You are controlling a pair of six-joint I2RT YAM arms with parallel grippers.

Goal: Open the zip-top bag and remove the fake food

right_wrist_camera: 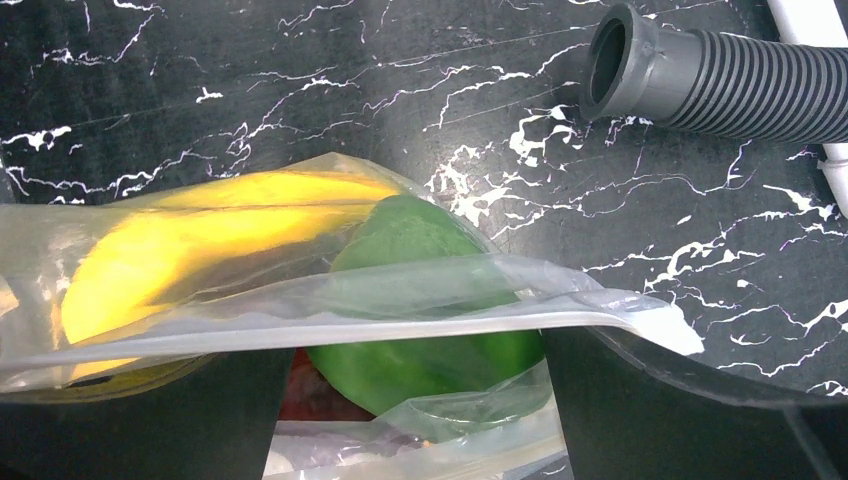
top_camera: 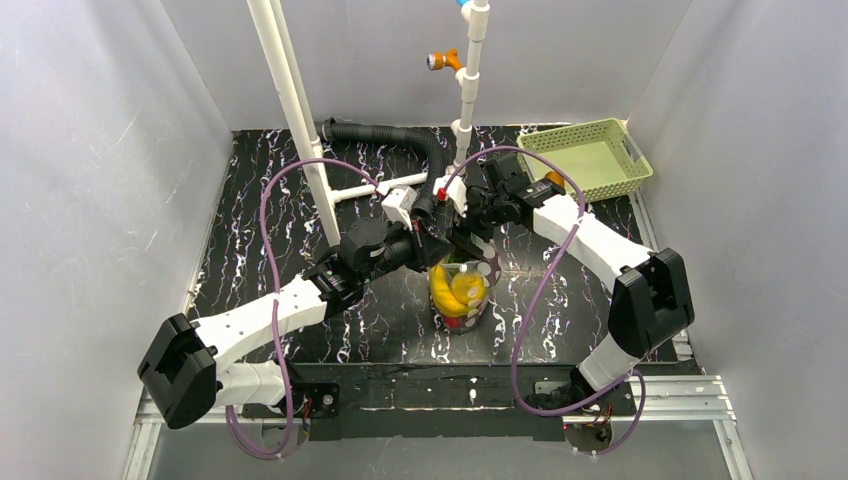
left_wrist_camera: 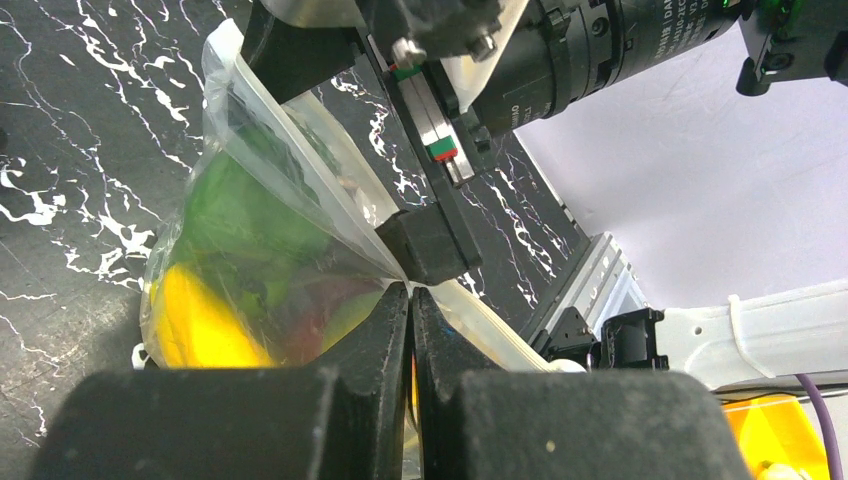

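The clear zip bag [top_camera: 480,312] stands mouth-up at the centre of the table, with yellow food [top_camera: 445,298] and a red piece [top_camera: 452,322] showing through it. My left gripper is shut on the bag's rim, a thin fold of plastic at its fingertips. In the right wrist view, my right gripper is open, its fingers reaching into the bag's mouth on either side of a green pepper [right_wrist_camera: 430,370]. A banana-like yellow piece [right_wrist_camera: 210,235] lies beside the pepper inside the plastic. The right fingertips are partly hidden by the zip strip.
A pale green basket [top_camera: 640,170] stands at the back right, with an orange item [top_camera: 555,178] near its front left corner. Behind the bag lie a black corrugated hose [top_camera: 380,131] and white pipes [top_camera: 470,85]. The table is bare at the front left and right.
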